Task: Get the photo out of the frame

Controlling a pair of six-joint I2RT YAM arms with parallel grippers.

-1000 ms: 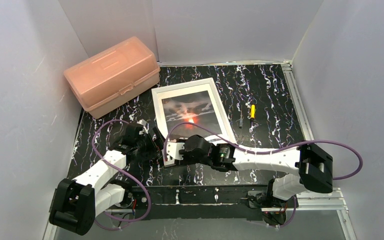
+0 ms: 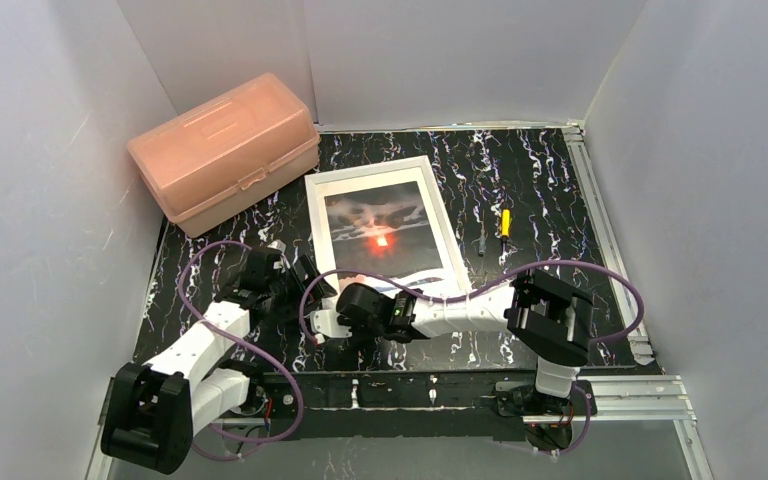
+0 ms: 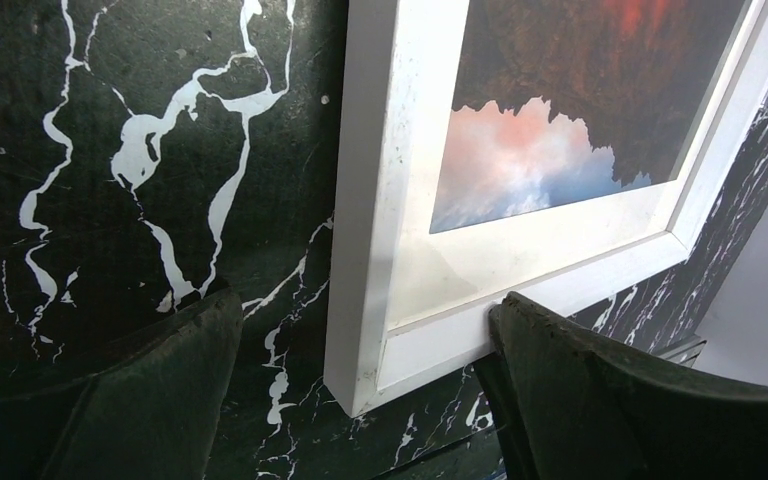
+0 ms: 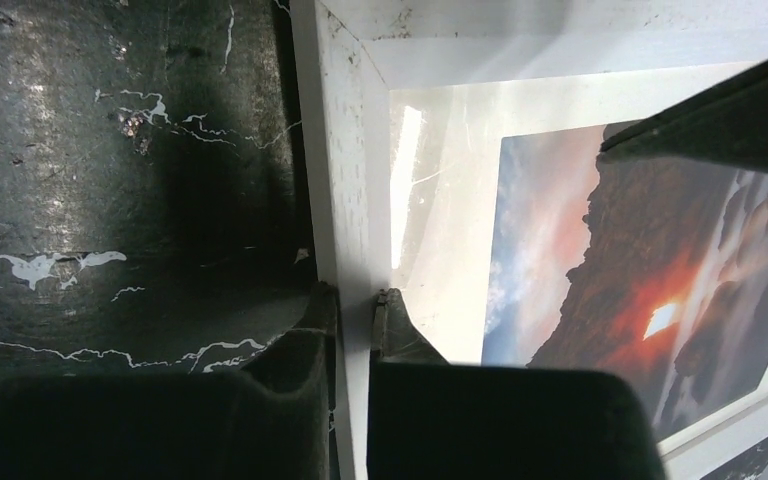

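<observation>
A white picture frame (image 2: 440, 206) with a sunset photo (image 2: 380, 228) lies on the dark marbled table, its near edge partly hidden by my right arm. My left gripper is open at the frame's near left corner, one finger on each side of that end in its view. My right gripper is at the frame's near side rail, its fingertips close on either side of the white strip; whether they press on it I cannot tell. The photo (image 4: 550, 240) and its pale mount lie within the frame.
A pink plastic case (image 2: 222, 150) stands at the back left. A yellow screwdriver (image 2: 505, 225) and a small tool (image 2: 482, 240) lie right of the frame. Grey walls enclose the table on three sides. Purple cables loop over both arms.
The right arm has shifted to the left along the frame's near edge and slightly toward the table's front. The left arm is nearly unchanged.
</observation>
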